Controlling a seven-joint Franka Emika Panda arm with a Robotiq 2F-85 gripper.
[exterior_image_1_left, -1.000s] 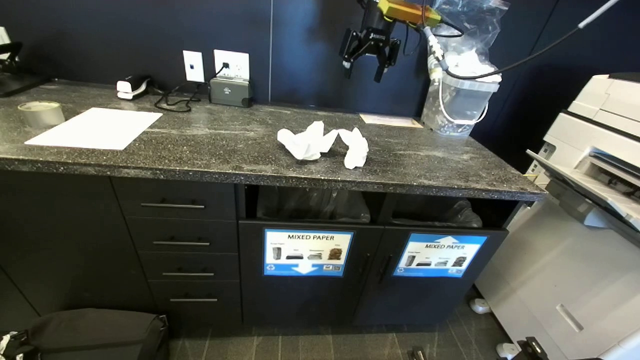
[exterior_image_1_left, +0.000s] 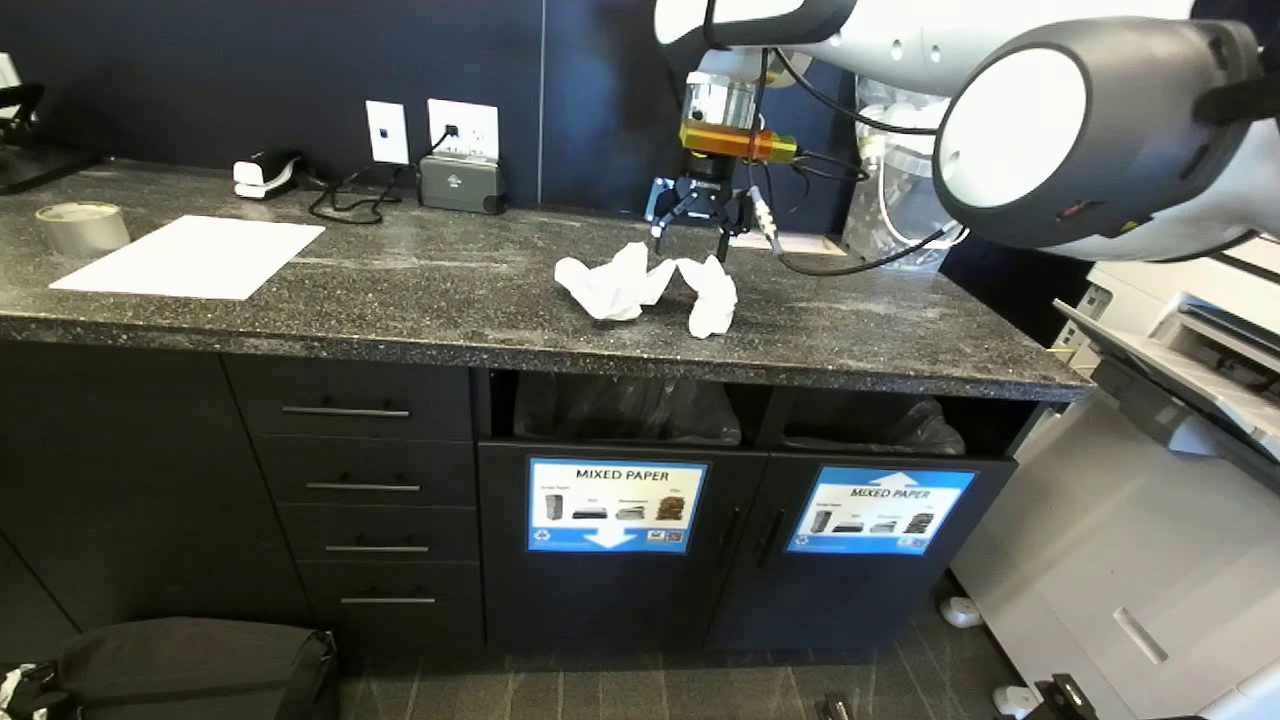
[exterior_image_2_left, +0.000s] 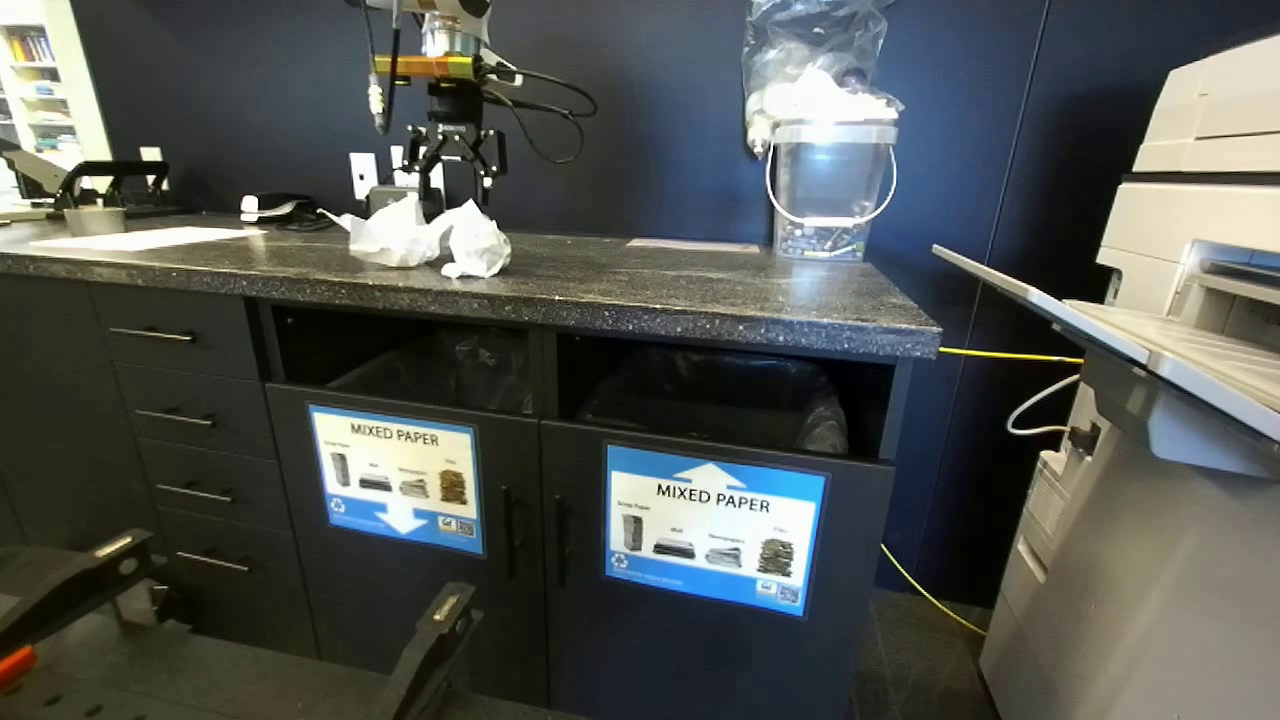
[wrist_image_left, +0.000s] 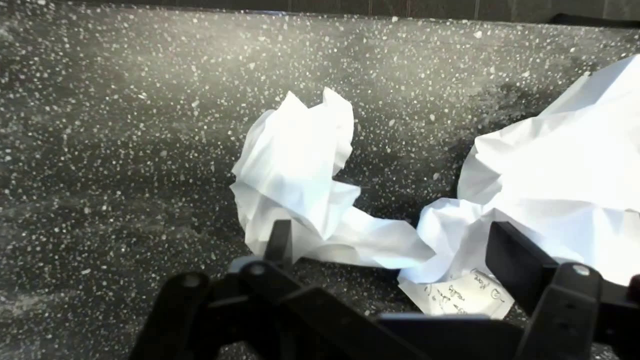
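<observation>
Two crumpled white papers lie close together on the dark speckled counter. The smaller paper (exterior_image_1_left: 711, 298) is on the right in exterior view 1, the larger paper (exterior_image_1_left: 614, 283) on its left. My gripper (exterior_image_1_left: 690, 244) hangs just behind and above them, pointing down with open fingers. In the wrist view the smaller paper (wrist_image_left: 294, 168) lies left of centre, ahead of the left finger. The larger paper (wrist_image_left: 558, 174) fills the right side, partly covered by the right finger. Nothing appears held between the fingers. A small handwritten corner of paper (wrist_image_left: 459, 295) shows between the fingertips.
A flat white sheet (exterior_image_1_left: 192, 257) and a tape roll (exterior_image_1_left: 84, 228) lie at the left. A clear bucket (exterior_image_2_left: 828, 180) stands at the counter's right end. Below the counter are two bin openings (exterior_image_2_left: 720, 390). Free counter (exterior_image_1_left: 444, 270) lies left of the papers.
My gripper has come down and somewhat left, from high against the wall to just above the counter behind the papers. It is open in both. The papers have not moved.
</observation>
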